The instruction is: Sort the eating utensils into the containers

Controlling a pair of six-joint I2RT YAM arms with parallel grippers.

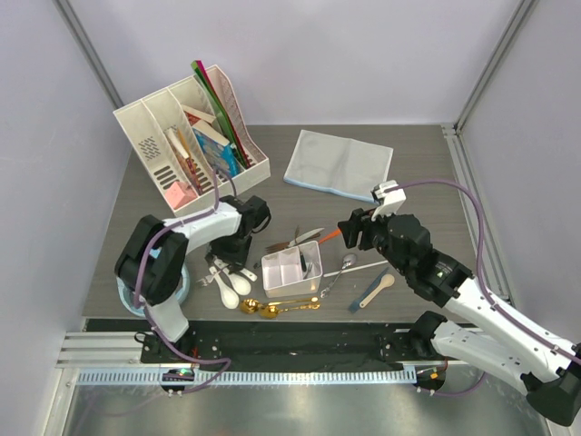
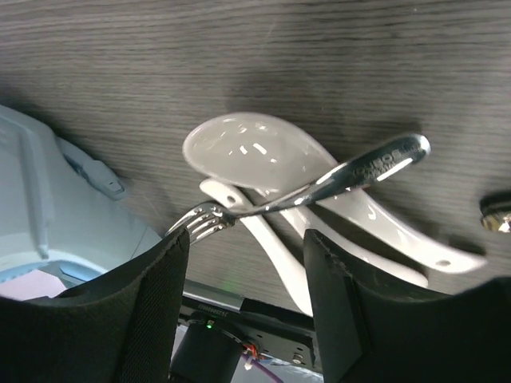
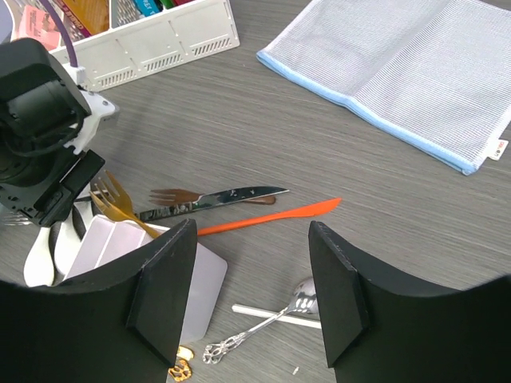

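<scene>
My left gripper hangs open over a silver fork (image 2: 335,179) lying across white ceramic spoons (image 2: 255,152). The white container (image 1: 281,268) holds a few utensils, with a gold fork (image 3: 124,209) in or over it. A silver knife (image 3: 231,195), brown fork (image 3: 168,195) and orange knife (image 3: 303,210) lie behind it. My right gripper is open above a silver spoon (image 3: 302,297) and a white stick. Gold spoons (image 1: 268,311), a wooden spoon (image 1: 379,291) and a blue knife (image 1: 363,295) lie near the front.
A white organizer (image 1: 163,136) with books and stationery stands at the back left. A mesh pouch (image 1: 338,163) lies at the back right. A light blue container (image 1: 182,292) is at the front left, partly under the left arm. The middle back of the table is fairly clear.
</scene>
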